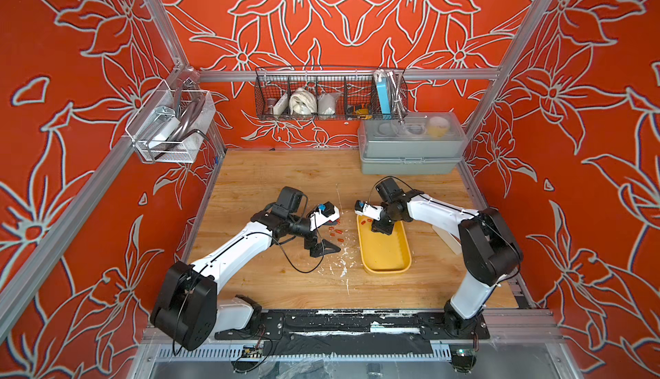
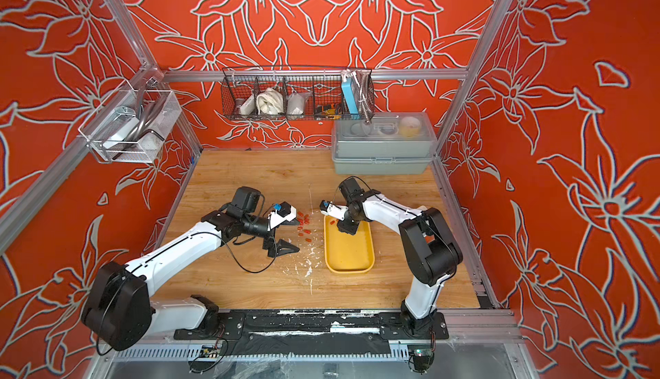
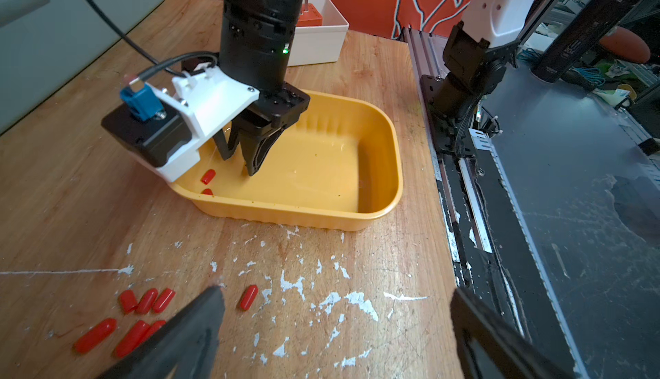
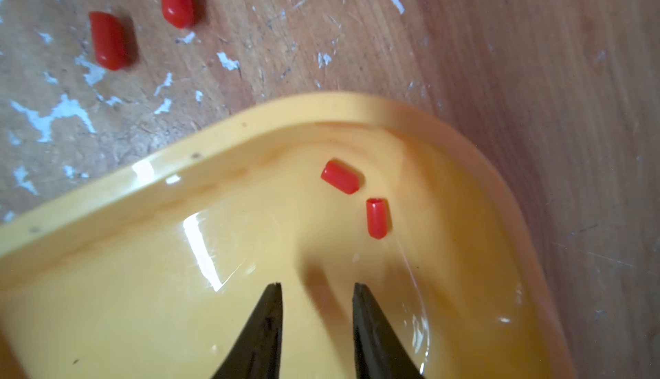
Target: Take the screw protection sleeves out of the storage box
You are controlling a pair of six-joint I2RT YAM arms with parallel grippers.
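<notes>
A yellow storage box [image 1: 384, 255] holds two small red sleeves [image 4: 376, 218] near one corner of its floor. Several more red sleeves [image 3: 145, 300] lie loose on the tabletop to the left of the box. My right gripper hangs open over the box floor, beside those two sleeves, with nothing between its fingers. My left gripper is open above the table, left of the box and close to the loose sleeves, with nothing seen between its fingers.
A grey lidded container [image 1: 411, 155] stands at the back right. A white bin [image 3: 315, 49] is right of the box. Wire baskets [image 1: 330, 97] hang on the back wall. The table's back left is clear.
</notes>
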